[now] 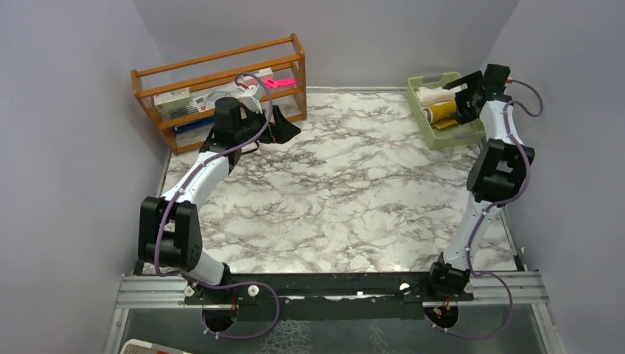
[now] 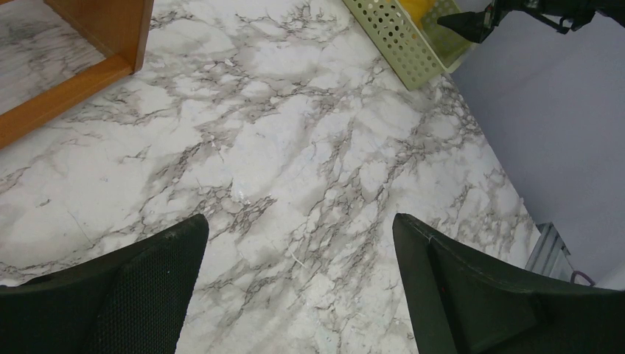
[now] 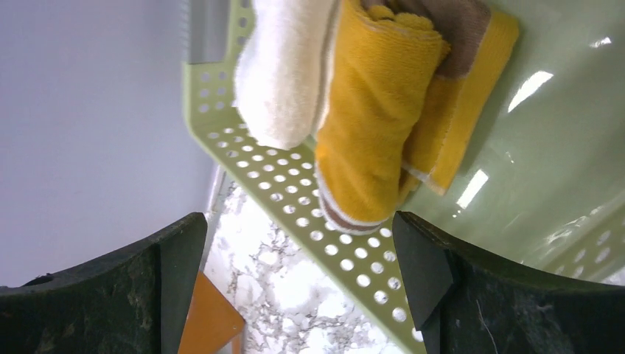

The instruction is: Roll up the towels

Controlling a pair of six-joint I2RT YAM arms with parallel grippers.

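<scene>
In the top view a green basket (image 1: 458,140) stands at the back right corner. Inside it lie a rolled white towel (image 1: 433,95) and a yellow towel (image 1: 441,111). The right wrist view shows the yellow towel (image 3: 368,118) beside the white towel (image 3: 284,81), with a loose yellow-edged brown flap on its other side. Over the basket, my right gripper is open, and nothing is held between its fingers. My left gripper hangs open and empty above the table near the rack.
A wooden rack (image 1: 221,77) with boxes and a pink item (image 1: 280,83) stands at the back left. The marble table (image 1: 332,184) is bare across its middle and front. Grey walls bound the right and left sides.
</scene>
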